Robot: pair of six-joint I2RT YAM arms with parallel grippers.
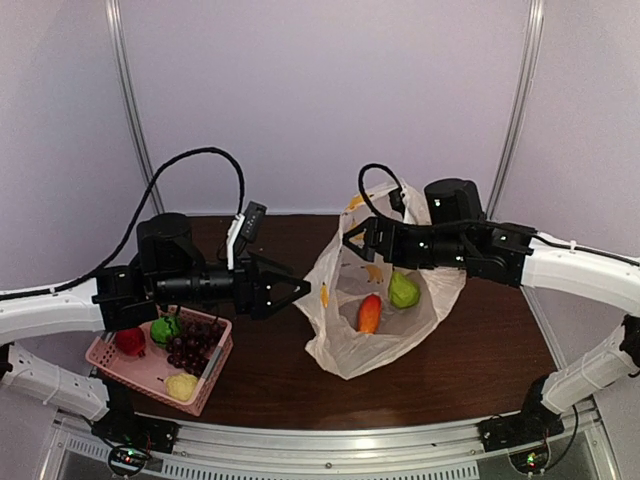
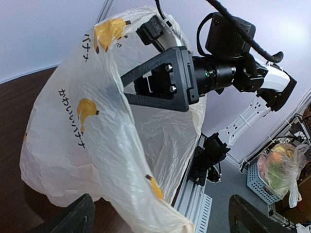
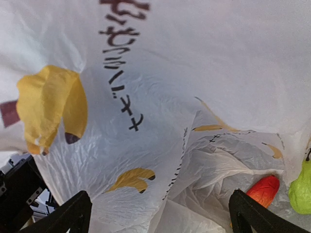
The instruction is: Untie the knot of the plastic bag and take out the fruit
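Observation:
The white plastic bag (image 1: 370, 352) stands with its mouth wide open on the right half of the table. Inside lie an orange-red fruit (image 1: 369, 314) and a green pear-like fruit (image 1: 404, 290); the right wrist view shows the red fruit (image 3: 264, 190) and green fruit (image 3: 301, 194) beyond folds of plastic. Over the bag's mouth is my right gripper (image 1: 358, 240), open, with its fingers apart. My left gripper (image 1: 300, 296) is open beside the bag's left rim. In the left wrist view a bag edge (image 2: 160, 216) reaches between its spread fingers, unclamped.
A pink basket (image 1: 217, 372) at front left holds a red fruit, a green one, dark grapes (image 1: 192, 346) and a pale yellow fruit. Bare dark tabletop (image 1: 270, 370) separates basket and bag.

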